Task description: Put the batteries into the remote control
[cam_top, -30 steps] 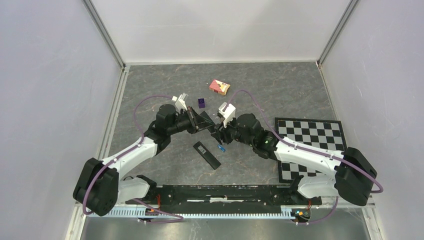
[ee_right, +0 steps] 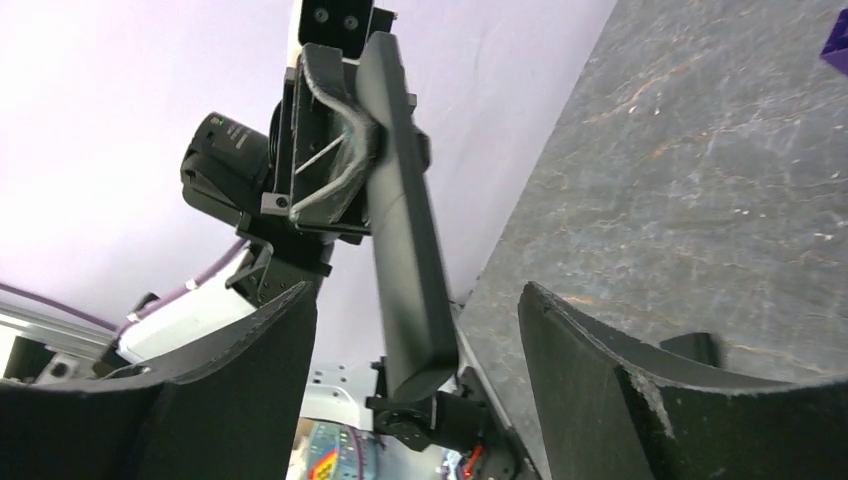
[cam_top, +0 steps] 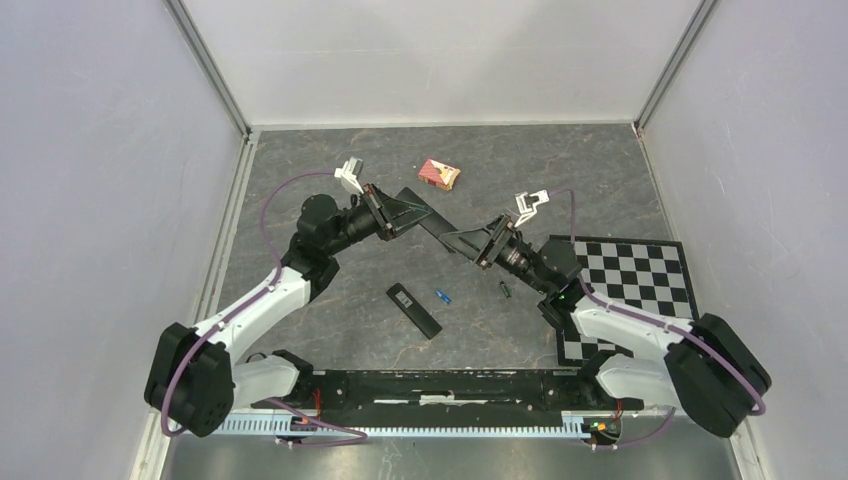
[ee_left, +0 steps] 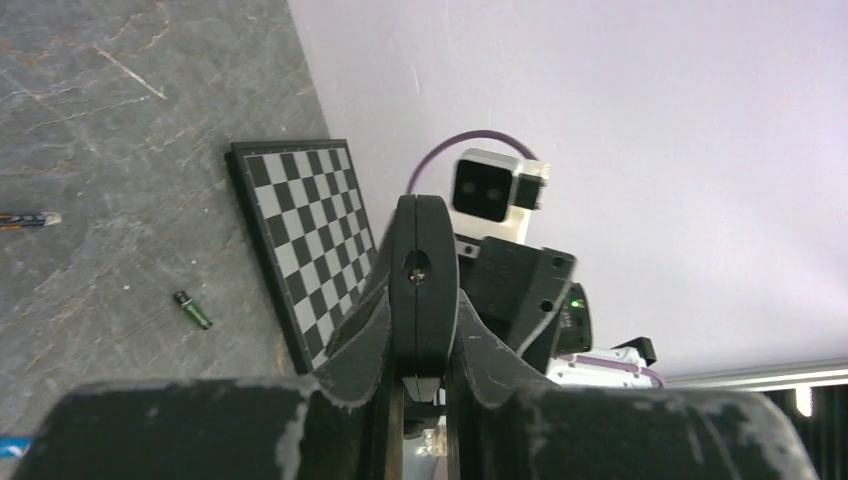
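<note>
My left gripper [cam_top: 405, 222] is shut on the long black remote body [ee_right: 408, 260], held raised and tilted. My right gripper [cam_top: 467, 247] faces its lower end, fingers apart with that end between them. On the floor, a second dark flat piece [cam_top: 413, 311], probably the cover, lies below the arms. A blue battery [cam_top: 443, 296] lies beside it, and a green battery [ee_left: 192, 308] lies further right. A dark battery-like cylinder [ee_left: 28, 220] shows at the left wrist view's left edge.
A red-and-cream box [cam_top: 439, 174] lies at the back. The checkerboard [cam_top: 632, 272] fills the right side, and a purple block [ee_right: 838, 42] shows in the right wrist view. The rear floor is mostly clear.
My left gripper has risen toward the back with the remote. My right arm has swung right and back, uncovering the green battery.
</note>
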